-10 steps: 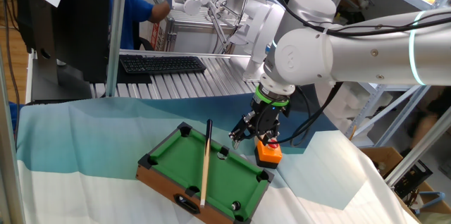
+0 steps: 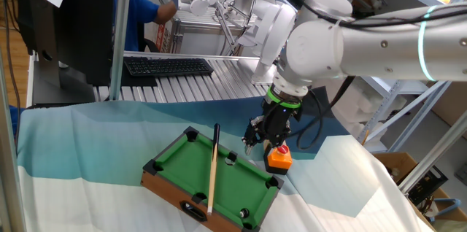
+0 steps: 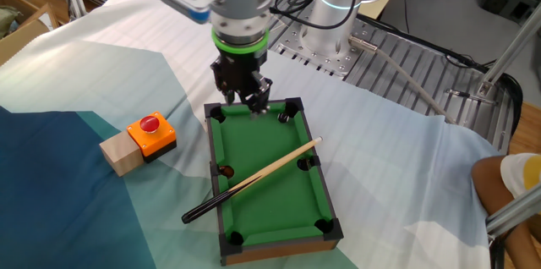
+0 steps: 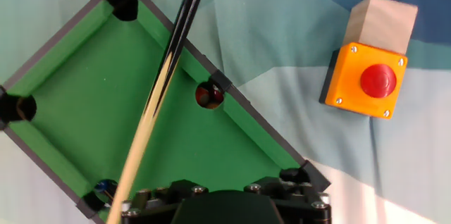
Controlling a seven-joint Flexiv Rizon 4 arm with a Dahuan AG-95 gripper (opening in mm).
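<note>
A small green pool table stands on the cloth, and a cue lies slantwise across it, its dark butt sticking out past one side. Above the end of the pool table, apart from the felt, my gripper hangs open with nothing seen between its fingers. Along the bottom edge of the wrist view its fingers are spread wide. A dark red ball sits in a side pocket, and a blue ball shows in another pocket. An orange box with a red button lies beside the pool table.
Touching the orange box is a plain wooden block. The cloth around the pool table is mostly clear. A keyboard and a monitor stand farther back, where a person in blue is partly visible.
My gripper has shifted slightly to the right in exterior view 1 and its tilt has altered a little; the arm's cable hangs differently. The pool table, cue and orange box have stayed put.
</note>
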